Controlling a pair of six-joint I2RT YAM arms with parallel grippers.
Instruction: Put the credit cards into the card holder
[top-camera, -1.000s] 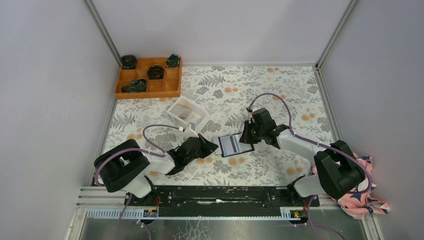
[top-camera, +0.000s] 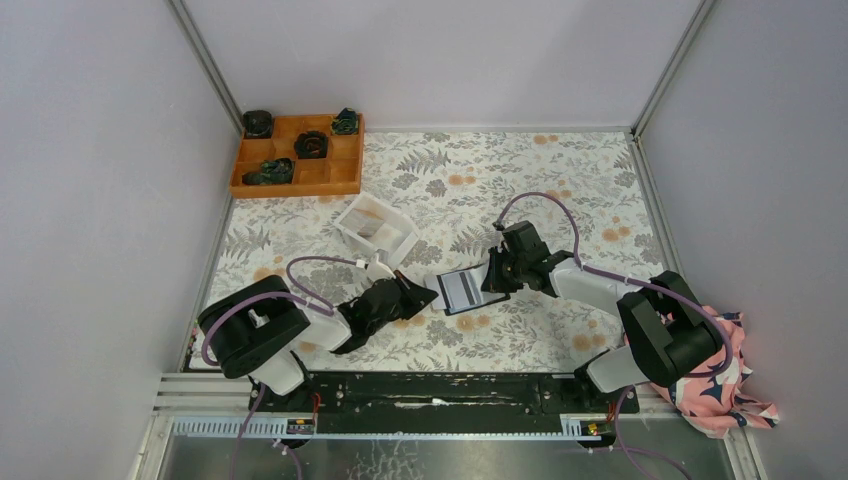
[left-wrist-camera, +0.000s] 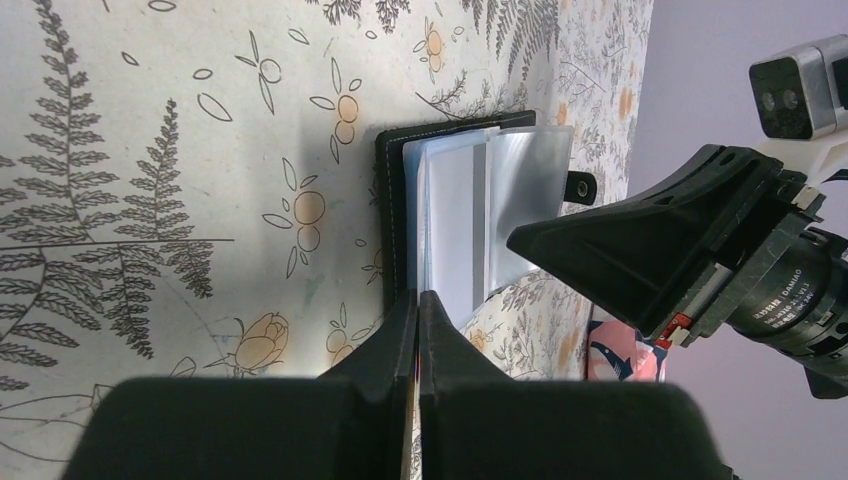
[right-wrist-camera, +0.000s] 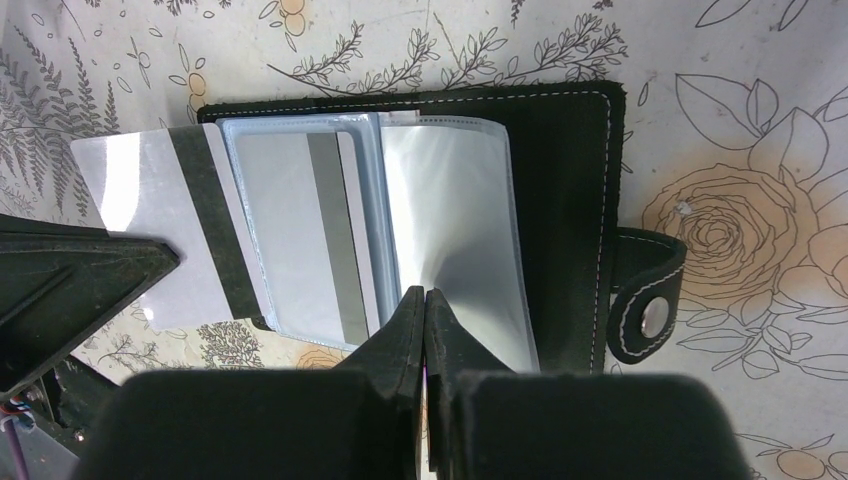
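Note:
The black card holder (right-wrist-camera: 562, 230) lies open on the table, its clear sleeves facing up. One white card with a grey stripe (right-wrist-camera: 335, 225) sits in a sleeve. A second white card with a dark stripe (right-wrist-camera: 165, 190) juts out from the holder's left side, its inner edge meeting the sleeve's edge; whether that edge is inside cannot be told. My left gripper is shut on this card's outer edge, and the card appears edge-on there. Shut over an empty-looking clear sleeve (right-wrist-camera: 445, 190) is my right gripper; contact with the plastic is unclear.
A white open box (top-camera: 378, 228) stands behind the left gripper. At the back left is a wooden compartment tray (top-camera: 313, 175) with dark items. A patterned cloth (top-camera: 722, 385) lies at the right edge. The table's back right is clear.
My right gripper has shifted slightly toward the front and right. The left gripper has edged slightly right. The holder and the jutting card look almost unmoved.

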